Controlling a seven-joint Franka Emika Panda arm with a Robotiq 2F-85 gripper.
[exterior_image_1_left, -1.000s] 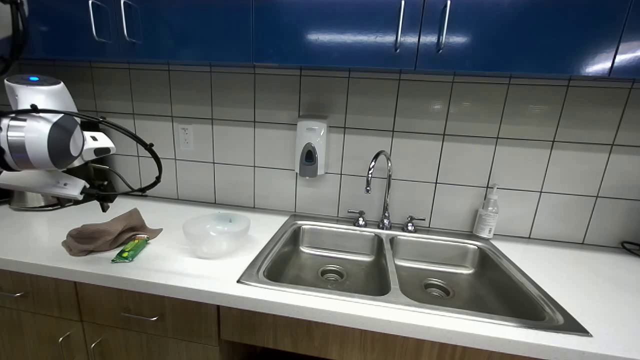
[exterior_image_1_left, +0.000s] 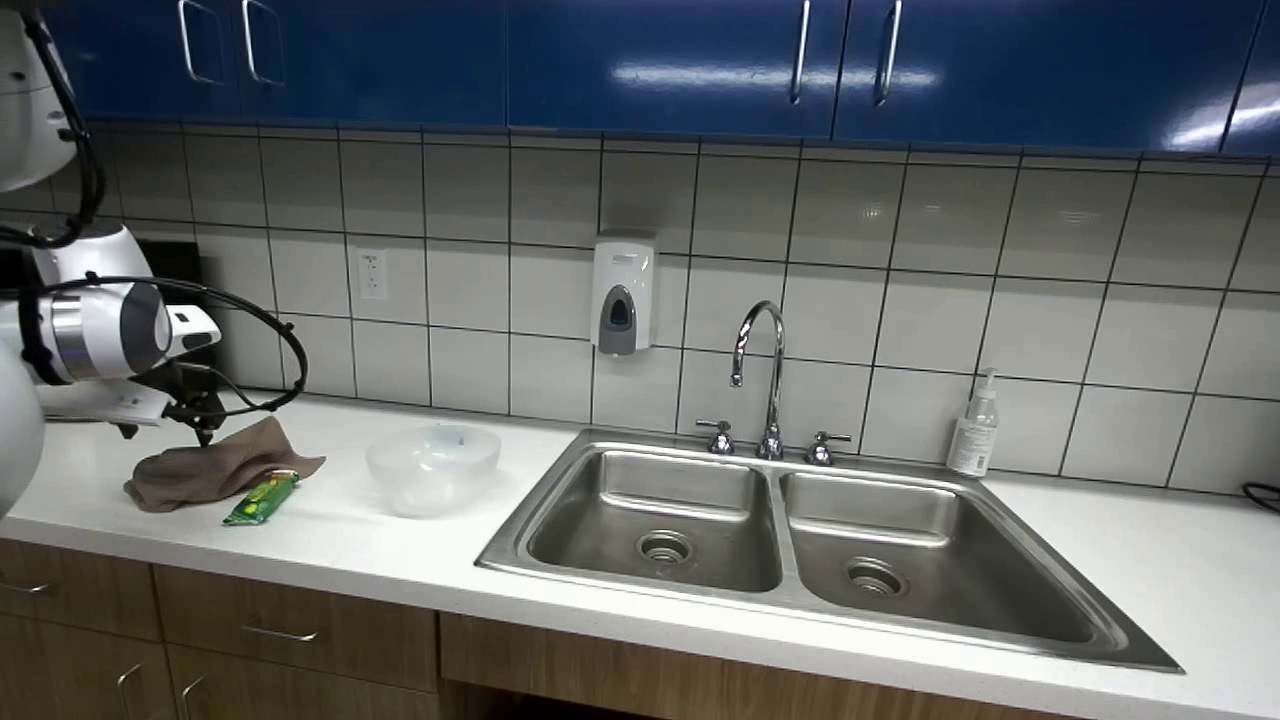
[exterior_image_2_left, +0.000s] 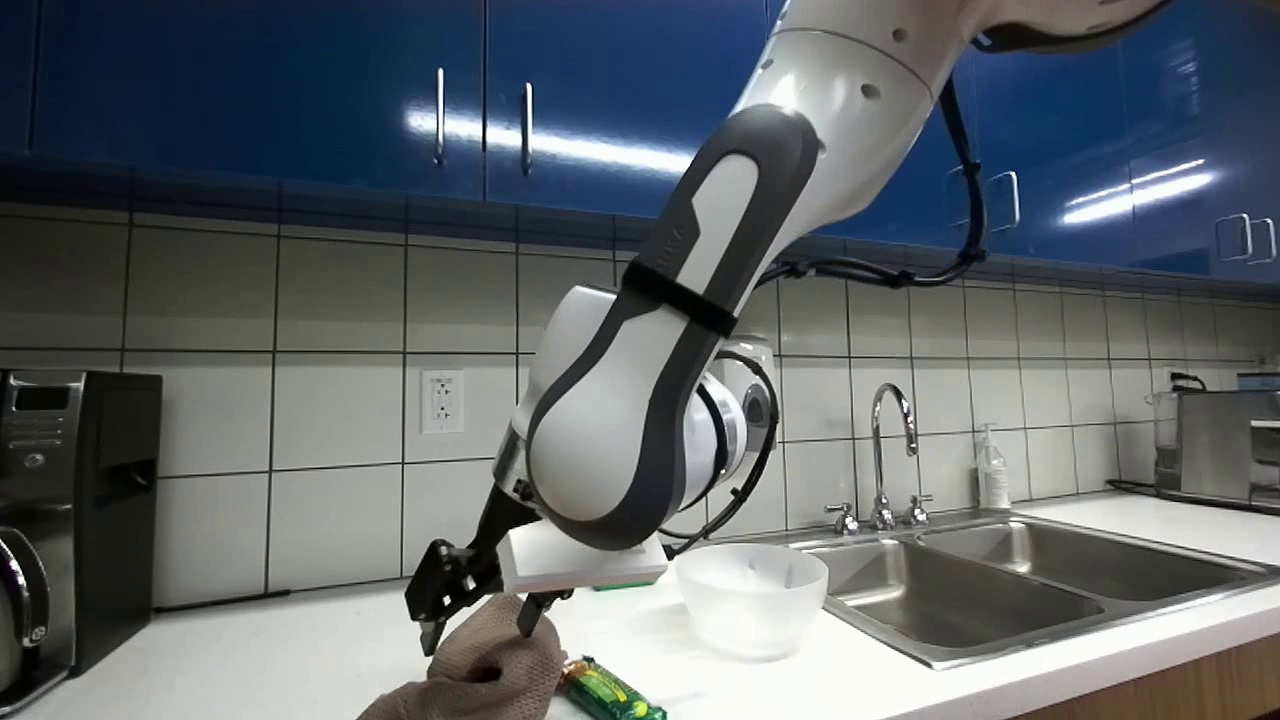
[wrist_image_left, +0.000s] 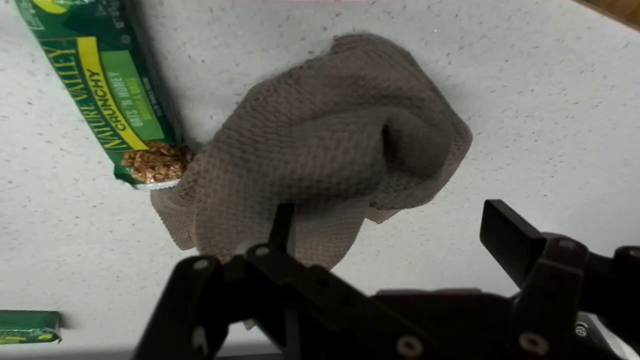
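A crumpled brown cloth (exterior_image_1_left: 216, 469) lies on the white counter at the left. My gripper (exterior_image_2_left: 480, 626) is open just above it, its fingers spread wide. In the wrist view the cloth (wrist_image_left: 312, 144) fills the middle; one finger (wrist_image_left: 282, 228) overlaps its near part, while the other finger (wrist_image_left: 510, 240) is over bare counter to the right. Nothing shows held between them. Whether a fingertip touches the cloth I cannot tell. A green granola bar packet (wrist_image_left: 108, 90) rests against the cloth's edge.
A translucent white bowl (exterior_image_1_left: 432, 470) stands right of the packet, before the double sink (exterior_image_1_left: 780, 528). Another green packet (wrist_image_left: 29, 327) shows at the wrist view's lower left. A dark coffee machine (exterior_image_2_left: 120, 516) stands at the left. Counter between it and the cloth is clear.
My arm and gripper have come down toward the cloth, shifting slightly left in exterior view 1. The cloth, packet and bowl have not moved.
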